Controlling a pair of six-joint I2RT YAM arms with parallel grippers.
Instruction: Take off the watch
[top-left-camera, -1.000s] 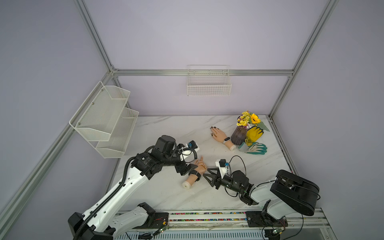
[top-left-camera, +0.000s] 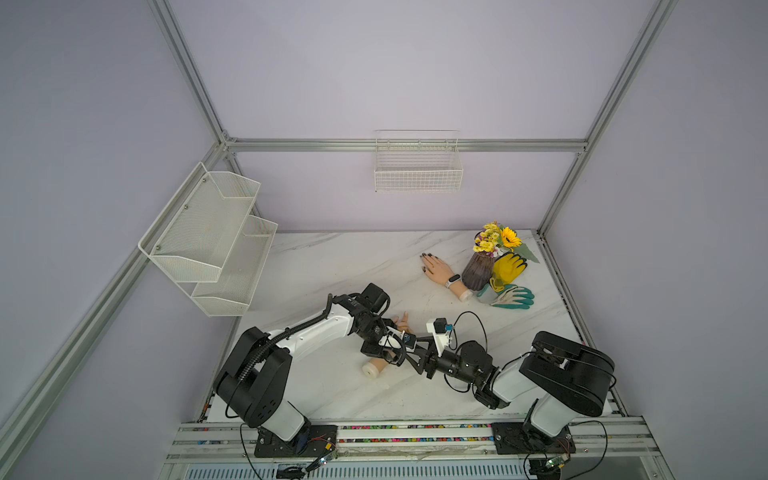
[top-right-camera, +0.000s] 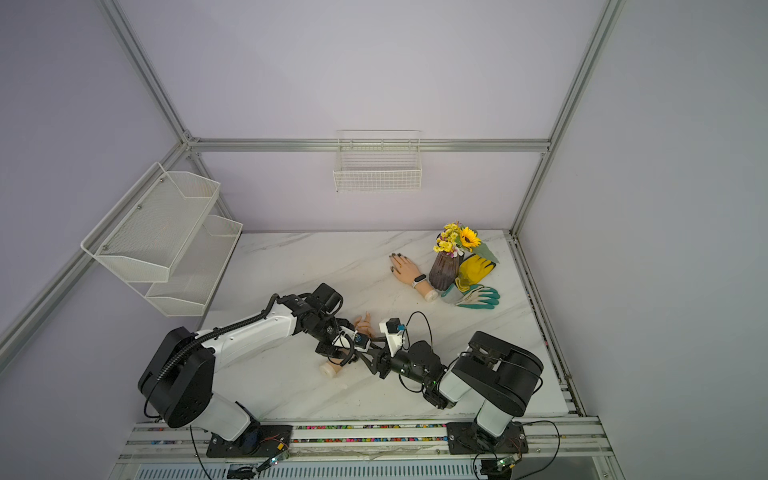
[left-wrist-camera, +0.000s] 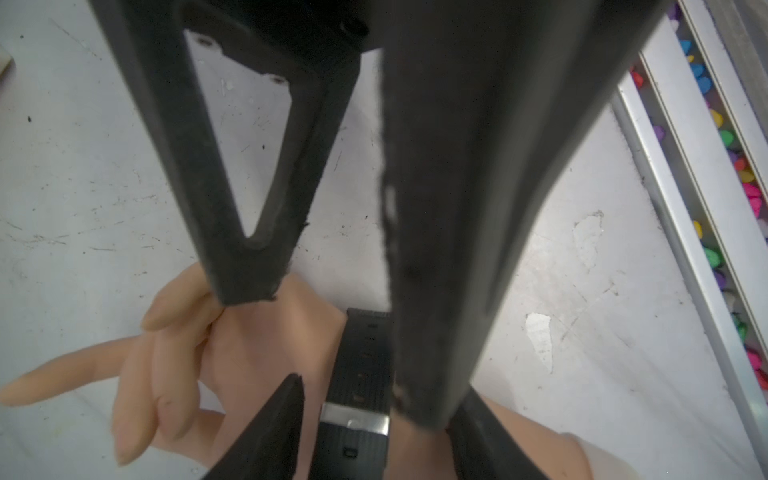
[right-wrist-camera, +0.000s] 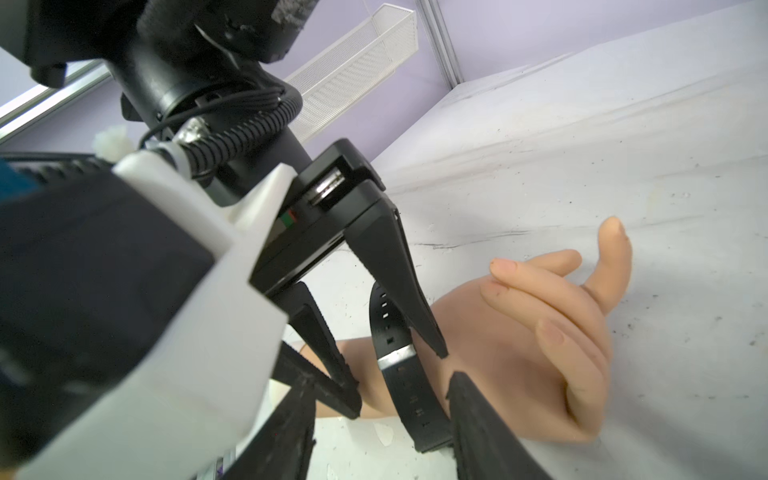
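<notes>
A mannequin hand (right-wrist-camera: 536, 368) lies palm up on the table near the front, mostly covered by the arms in both top views. A black watch strap (left-wrist-camera: 356, 384) with a silver keeper crosses its wrist; the watch body is hidden. My left gripper is over the wrist, fingers part open at either side of the strap. My right gripper is open, its fingertips facing the strap from the side, nothing visibly held.
A second hand (top-left-camera: 436, 269) wearing a watch, a vase of flowers (top-left-camera: 478, 270), a yellow glove (top-left-camera: 509, 268) and a teal glove (top-left-camera: 510, 297) stand or lie back right. Wire shelves (top-left-camera: 204, 240) hang left. The back middle is clear.
My left gripper has moved down and right onto the near hand's wrist, now covering it in the top left view. My right arm has shifted slightly left.
</notes>
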